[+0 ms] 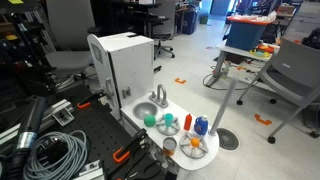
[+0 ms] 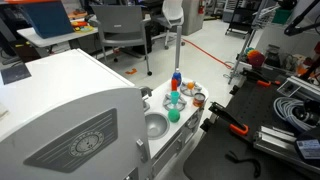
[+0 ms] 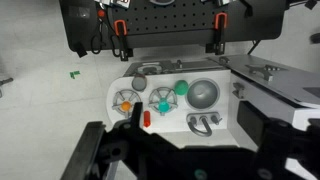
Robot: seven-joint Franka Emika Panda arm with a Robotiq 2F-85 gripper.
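Note:
My gripper is open in the wrist view, its two dark fingers wide apart with nothing held between them. Beyond them lies a white toy kitchen counter (image 1: 176,110) with a round metal sink (image 3: 203,93). On the counter are a green item (image 3: 181,88), a teal item (image 3: 163,105) on a plate, and an orange item (image 3: 126,106) on another plate. A metal can (image 1: 169,145) stands near the counter's front edge. At the back stand a blue item (image 1: 201,126) and a red bottle (image 3: 147,118). In the exterior views the fingertips cannot be made out.
A tall white cabinet (image 1: 125,65) rises at one end of the counter. The black table (image 1: 75,125) in front carries orange clamps (image 1: 130,148) and a coiled cable (image 1: 58,158). A grey chair (image 1: 292,75) stands behind on open floor.

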